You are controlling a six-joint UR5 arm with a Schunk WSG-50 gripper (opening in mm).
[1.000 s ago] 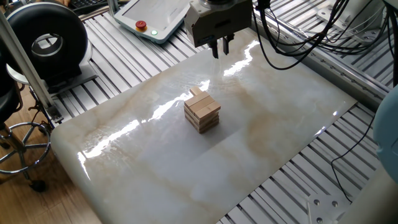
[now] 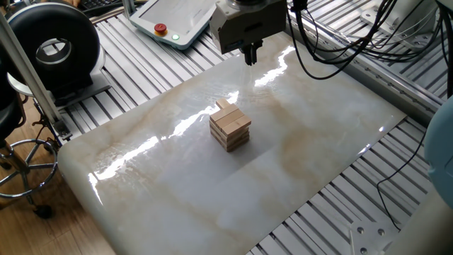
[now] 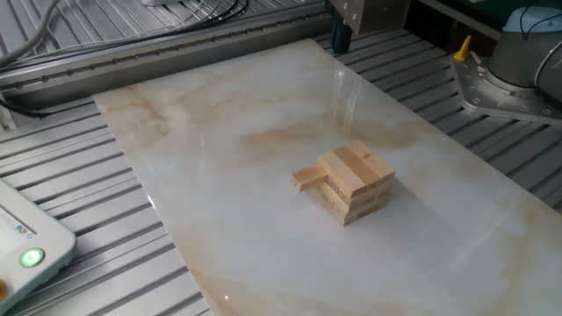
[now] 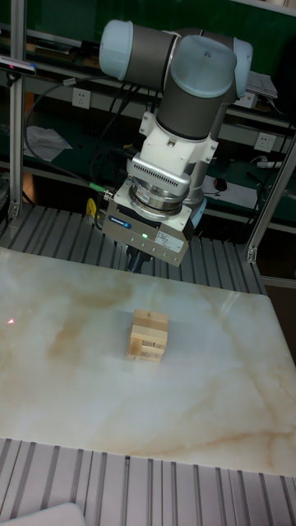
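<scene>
A short tower of light wooden blocks (image 2: 231,126) stands upright near the middle of the marbled board. From one side of it, just below the top layer, a single block (image 3: 307,178) sticks out well past the others. My gripper (image 2: 250,62) hangs above the board's edge area, clear of the tower, with its dark fingers together and nothing seen between them. In the second exterior view a dark finger (image 3: 341,39) and part of the gripper's grey body show at the top edge. Behind the tower, the gripper (image 4: 136,267) also appears in the third exterior view, its fingertips small and dark there.
Around the tower the glossy marbled board (image 2: 311,163) is bare. A teach pendant with a red stop button (image 2: 161,29) lies at the back on the slatted table. Black cables (image 2: 340,53) loop beside the arm. A grey rail (image 3: 158,53) runs along one side.
The gripper's fingers were apart one second ago and have come together since. Neither the arm nor the block tower has visibly moved.
</scene>
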